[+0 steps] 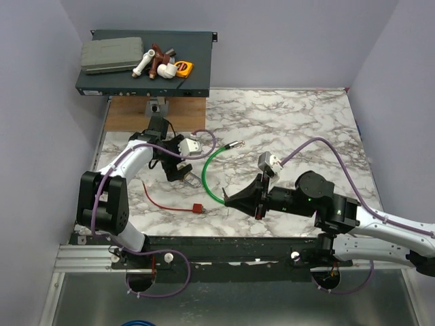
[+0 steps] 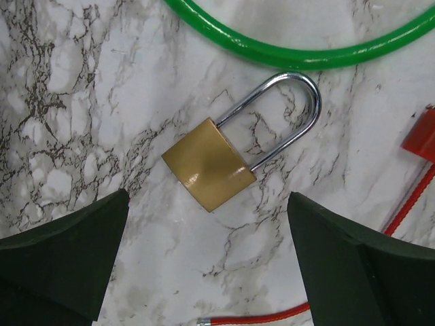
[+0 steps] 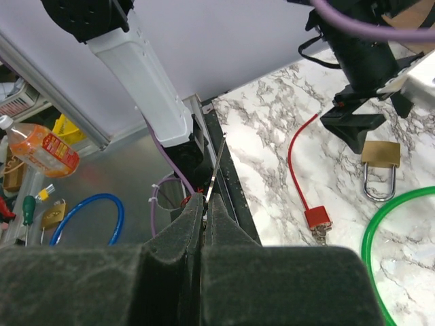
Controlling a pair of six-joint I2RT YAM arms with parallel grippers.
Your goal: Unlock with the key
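My left gripper is open over the marble top, its fingers above and just short of a brass padlock (image 2: pixel 207 163) with a steel shackle, nothing between them. The padlock also shows beside that gripper in the right wrist view (image 3: pixel 380 155). My right gripper (image 1: pixel 228 198) is shut, a thin metal piece (image 3: pixel 215 170) sticking out from its fingertips; whether this is the key is unclear. A red block (image 3: pixel 317 217) with a red cord and a metal piece lies between the two arms.
A green hose (image 1: pixel 207 173) curves across the middle. A dark shelf (image 1: pixel 115 85) with a case and tools stands at the back left. The right back of the marble top is clear.
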